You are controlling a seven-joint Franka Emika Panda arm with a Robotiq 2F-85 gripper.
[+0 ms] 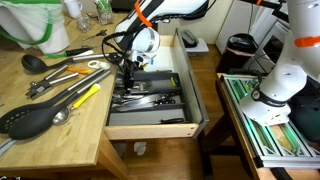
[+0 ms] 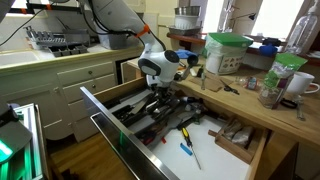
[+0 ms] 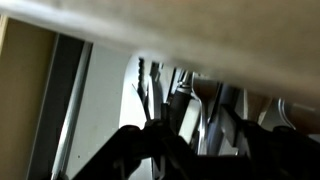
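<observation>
My gripper (image 1: 127, 76) is down inside the open drawer (image 1: 150, 131), at its end by the counter. In the wrist view its two dark fingers (image 3: 130, 152) stand apart, blurred at the bottom edge. Beneath and between them lie metal utensils, one with a black-and-white handle (image 3: 185, 105). I see no utensil clearly gripped. From the other side, the gripper (image 2: 157, 88) shows low over a cluster of dark-handled utensils (image 2: 160, 110); its tips are hard to make out there.
The wooden counter (image 1: 25, 78) overhangs close to the gripper and holds black ladles and spoons (image 1: 35, 120). A yellow-and-black screwdriver (image 2: 187, 141) lies in the drawer's side section. The drawer's front panel (image 2: 125, 145) bounds the other side.
</observation>
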